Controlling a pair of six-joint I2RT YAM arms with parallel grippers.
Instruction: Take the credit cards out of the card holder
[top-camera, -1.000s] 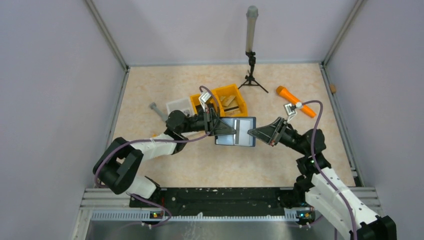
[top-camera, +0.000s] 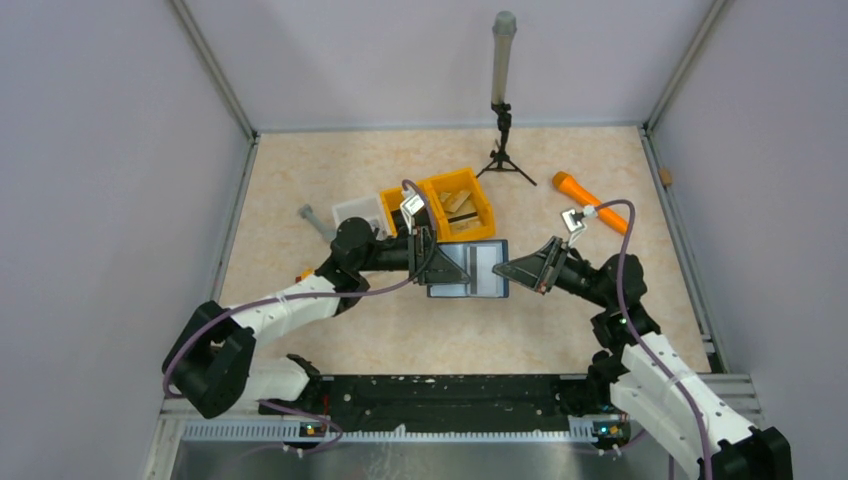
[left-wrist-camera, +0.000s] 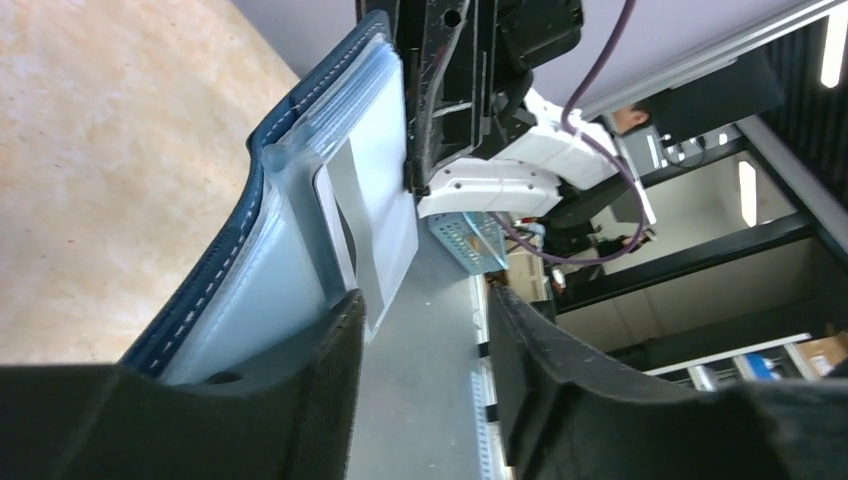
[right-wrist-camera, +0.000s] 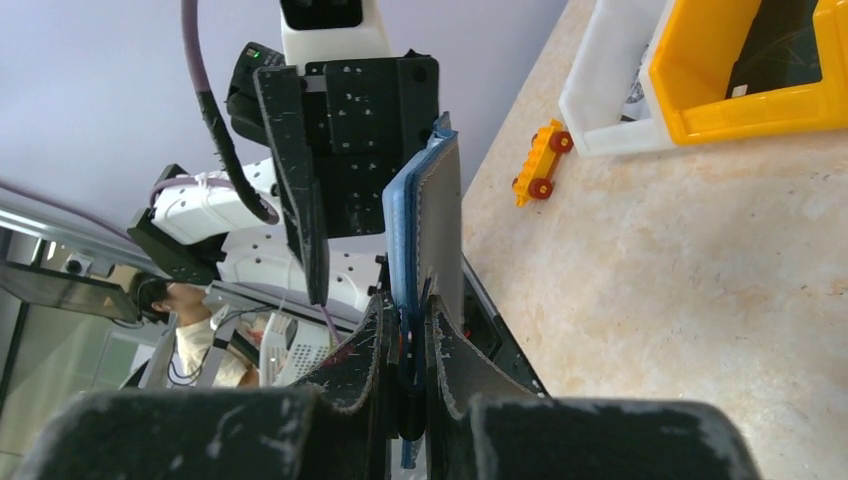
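The card holder (top-camera: 487, 288), blue with clear sleeves, lies open in the air between both grippers. My right gripper is shut on its edge. In the left wrist view, the holder's dark blue stitched cover (left-wrist-camera: 215, 265) faces left, and the white edge of a card (left-wrist-camera: 335, 228) shows among its sleeves. Beside the sleeves, my left gripper stands partly open, with a clear gap between its fingertips. One left finger (left-wrist-camera: 335, 370) overlaps the holder's near end; whether it touches cannot be told.
Orange bins (top-camera: 468, 176) with small items and a white bin (top-camera: 352, 212) stand behind the left gripper. An orange microphone (top-camera: 590, 200) lies back right, and a tripod (top-camera: 503, 150) stands at the back. A yellow toy car (right-wrist-camera: 541, 160) is at the left. The front table is clear.
The left gripper has moved slightly lower in the top view. The holder and right gripper have shifted only slightly.
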